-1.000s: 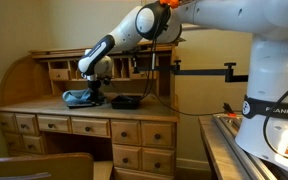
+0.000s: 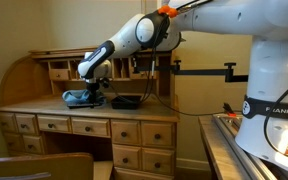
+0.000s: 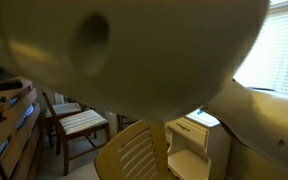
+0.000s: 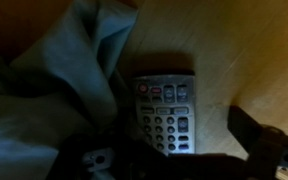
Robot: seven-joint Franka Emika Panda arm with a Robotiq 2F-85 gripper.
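A silver-grey remote control (image 4: 166, 112) with rows of dark buttons and a few red ones lies on the wooden desktop. My gripper is open over its near part, one dark finger on each side of it; contact with the remote cannot be made out. A grey-blue cloth (image 4: 44, 110) lies bunched to the remote's left, close to the left finger. From across the room, the same cloth (image 2: 77, 98) shows on the desk with my gripper (image 2: 101, 92) low beside it; the remote is too small to pick out there.
A black tray (image 2: 129, 101) stands to the right of the gripper on the desk. Cubbyholes (image 2: 59, 72) rise along its back. Bare wood (image 4: 219, 60) lies right of the remote. My arm blocks much of the second exterior view.
The arm has come down slightly over the desk, its upper links shifting a little left. Cloth and tray look unmoved.
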